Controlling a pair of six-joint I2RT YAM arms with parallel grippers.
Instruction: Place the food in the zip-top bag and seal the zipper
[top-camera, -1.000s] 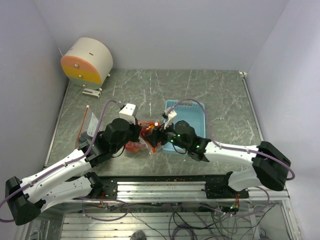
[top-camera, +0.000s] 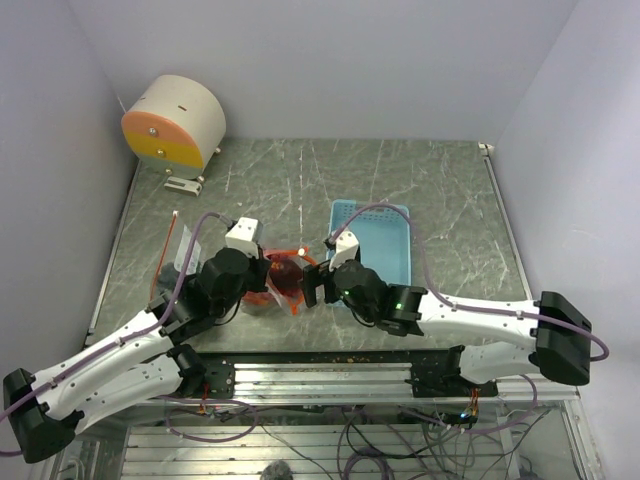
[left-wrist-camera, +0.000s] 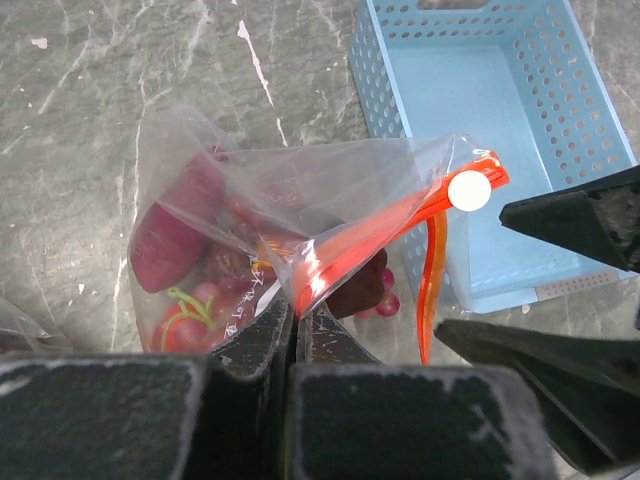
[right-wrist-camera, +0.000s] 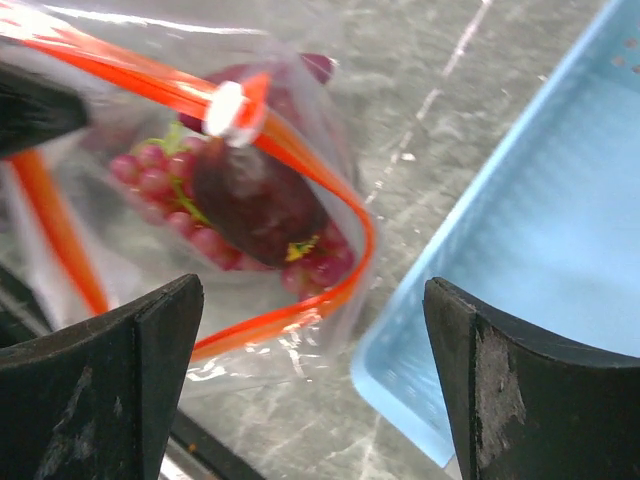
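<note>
The clear zip bag (left-wrist-camera: 330, 180) with an orange zipper edge and a white slider (left-wrist-camera: 469, 190) lies between my two grippers. My left gripper is shut on the orange edge of the bag's mouth. Inside the bag are a dark purple eggplant-like item (right-wrist-camera: 255, 200), red grapes (right-wrist-camera: 160, 180) and a red item (left-wrist-camera: 170, 240). The mouth stands open, its orange rim forming a loop in the right wrist view. Beside that loop, on the basket side, my right gripper is open; the near orange strip passes close to its left finger (right-wrist-camera: 120, 380).
An empty blue basket (top-camera: 400, 270) stands just right of the bag. At the back left is a cream bread box (top-camera: 175, 120) with an orange and yellow front. Another clear bag (left-wrist-camera: 25, 330) lies left of the food bag. The far counter is bare.
My right gripper moved right from over the bag's mouth toward the basket. My left gripper shifted slightly left and toward the front, still on the bag.
</note>
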